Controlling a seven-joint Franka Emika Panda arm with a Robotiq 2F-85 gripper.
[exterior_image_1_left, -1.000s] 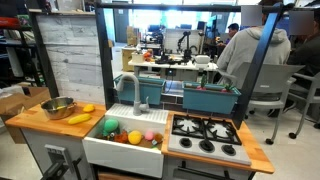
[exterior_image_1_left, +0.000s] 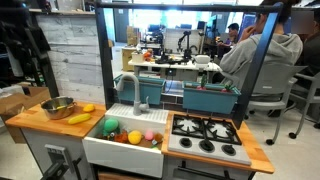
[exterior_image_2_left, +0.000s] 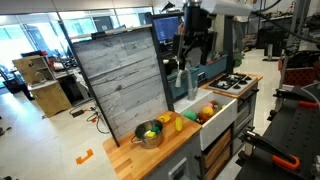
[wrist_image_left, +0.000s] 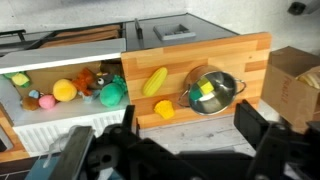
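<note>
My gripper (exterior_image_2_left: 192, 60) hangs high above the counter, and its fingers stand wide apart with nothing between them. In the wrist view, a metal pot (wrist_image_left: 222, 88) with a yellow piece (wrist_image_left: 206, 87) inside sits on the wooden counter. Left of the pot lie a yellow banana-shaped item (wrist_image_left: 155, 81) and a smaller yellow-orange item (wrist_image_left: 165, 109). The white sink (wrist_image_left: 58, 53) holds several toys, among them a yellow ball (wrist_image_left: 65, 90) and a green one (wrist_image_left: 111, 94).
A stove (exterior_image_1_left: 207, 136) fills the counter's right part. Behind the sink rises a grey faucet (exterior_image_1_left: 138, 92). Dark frame posts (exterior_image_1_left: 106, 55) and a whitewashed plank wall (exterior_image_1_left: 75, 55) stand at the back. A cardboard box (wrist_image_left: 293, 82) is beyond the pot.
The arm has come into exterior view 1 from the left and now reaches over the counter's left side. The pot and the toys look unmoved.
</note>
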